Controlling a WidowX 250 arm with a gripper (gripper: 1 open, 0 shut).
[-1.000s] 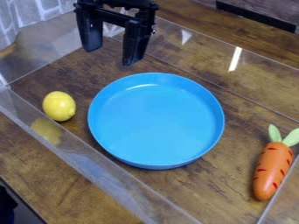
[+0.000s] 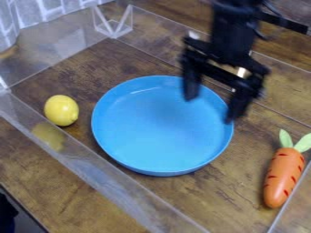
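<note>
My gripper (image 2: 213,86), dark and motion-blurred, hangs over the back right of a round blue plate (image 2: 155,132), its fingers apart; whether anything is between them is too blurred to tell for certain, but none shows. A toy lemon (image 2: 61,110) lies left of the plate, and a toy carrot (image 2: 285,175) with green leaves lies to its right.
Transparent walls (image 2: 109,25) edge the wooden table along the left and back left. Bare wood (image 2: 85,64) shows behind the lemon and in front of the plate.
My gripper has swept from the upper left toward the right and down, now over the plate's back right side. The plate, lemon and carrot have not moved.
</note>
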